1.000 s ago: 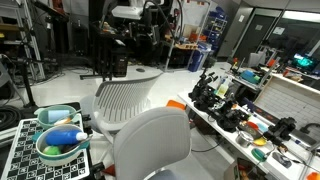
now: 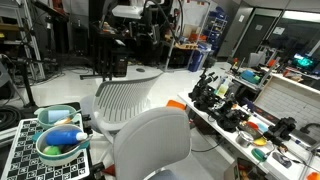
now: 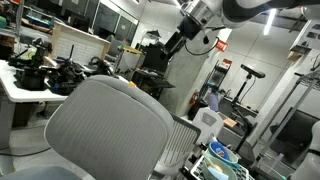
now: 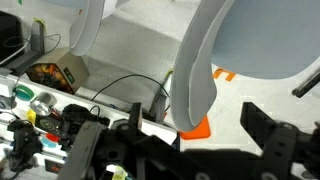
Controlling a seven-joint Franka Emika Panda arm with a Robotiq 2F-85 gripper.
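My gripper is open in the wrist view, its dark fingers (image 4: 268, 132) wide apart with nothing held between them. Beneath it a pale grey chair (image 4: 192, 85) crosses the view, seen from above. In exterior view 2 the black gripper (image 3: 156, 58) hangs in the air at the end of the white arm (image 3: 230, 14), above and behind a chair back (image 3: 110, 125). A light bowl (image 2: 62, 155) with a blue item (image 2: 62, 136) stands at the lower left of exterior view 1, well away from the arm.
Two grey chairs, including the nearer chair back (image 2: 150, 145), take up the middle. A cluttered white desk (image 2: 210, 118) runs along the right. An orange object (image 4: 198, 129) lies low beside the chair in the wrist view. Open floor (image 4: 135, 50) shows between chair and desk.
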